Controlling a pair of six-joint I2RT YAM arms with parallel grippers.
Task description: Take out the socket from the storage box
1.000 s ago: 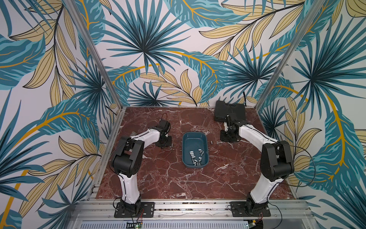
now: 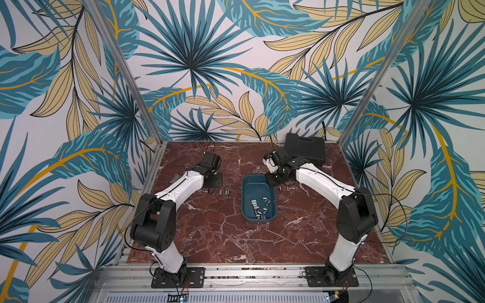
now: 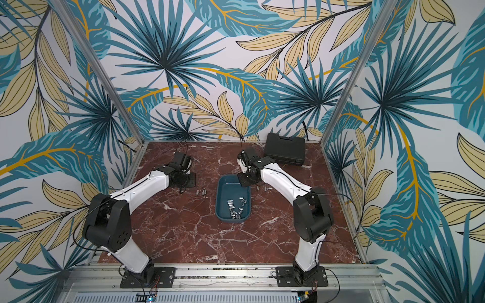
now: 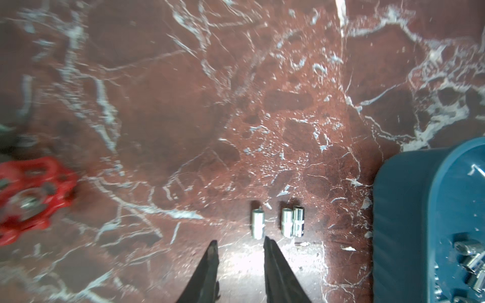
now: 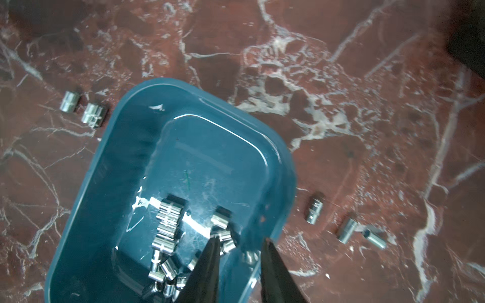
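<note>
A blue storage box (image 2: 258, 182) sits mid-table with several silver sockets (image 5: 166, 219) inside. Three sockets stand outside on its left (image 4: 258, 223), and several lie to its right (image 5: 314, 209). My left gripper is open, hanging left of the box above the table, nothing seen between its fingers. My right gripper is open over the box's right rim near the back corner, with nothing held; its fingertips partly hide sockets in the right wrist view.
A black case (image 2: 304, 146) lies at the back right. A red valve handwheel (image 4: 45, 181) is left of my left gripper. The table's front is clear.
Both arms have moved: the right gripper shifted left toward and over the box's edge, and the left gripper rose slightly and moved a little left.
</note>
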